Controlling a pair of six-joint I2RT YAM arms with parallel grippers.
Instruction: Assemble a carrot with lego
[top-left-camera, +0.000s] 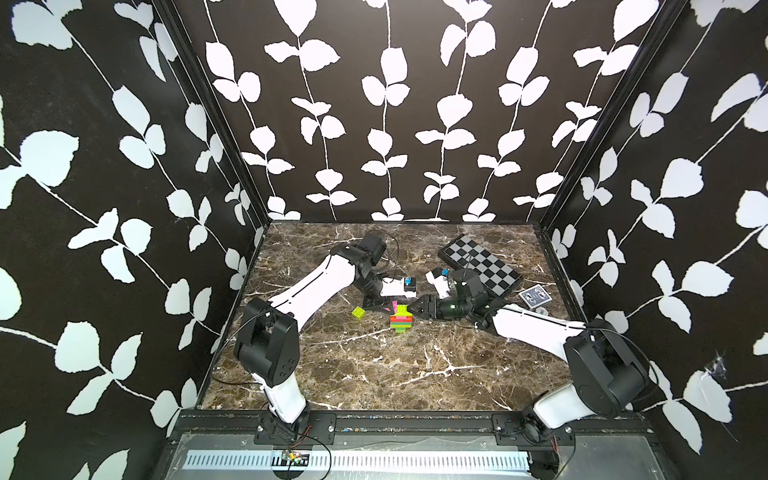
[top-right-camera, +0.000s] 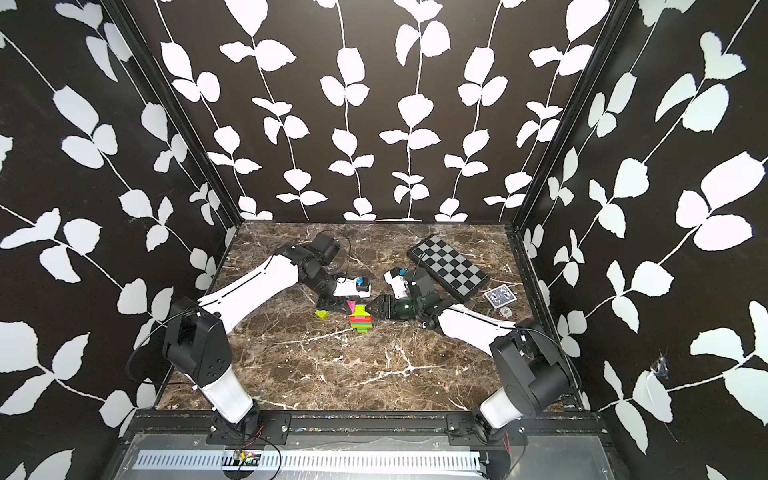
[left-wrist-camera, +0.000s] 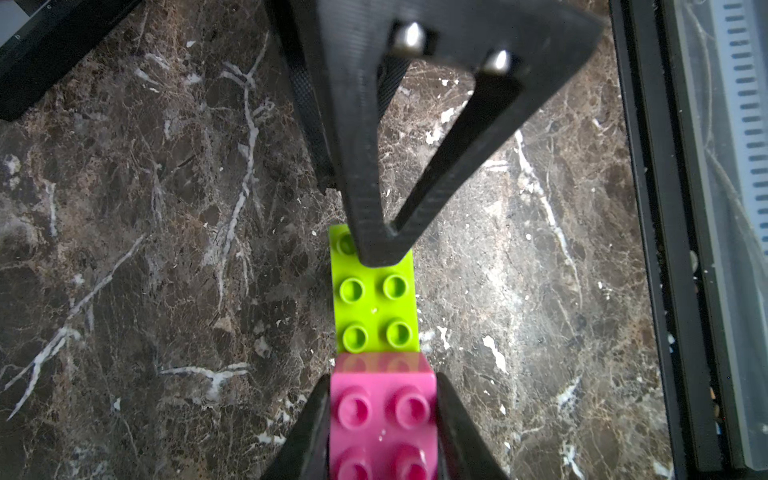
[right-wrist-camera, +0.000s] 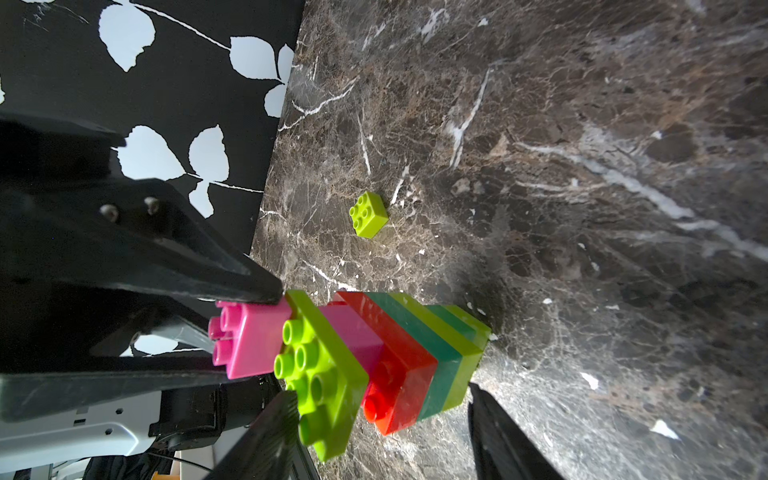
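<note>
A layered Lego stack (top-left-camera: 401, 321) of green, teal, red, pink and lime bricks stands at mid-table. My left gripper (top-left-camera: 390, 306) is shut on a pink brick (left-wrist-camera: 382, 428), which sits at the lime plate (right-wrist-camera: 320, 376) on the stack's end; whether it is fully pressed on cannot be told. My right gripper (top-right-camera: 377, 308) is part open at the stack's right; in the right wrist view its fingertips lie either side of the bricks, with no grip visible. A loose lime brick (right-wrist-camera: 369, 214) lies left of the stack.
A checkered board (top-left-camera: 480, 262) lies at the back right, with a card deck (top-left-camera: 534, 296) and a small object beside it. The front of the table is clear. Both arms crowd the middle.
</note>
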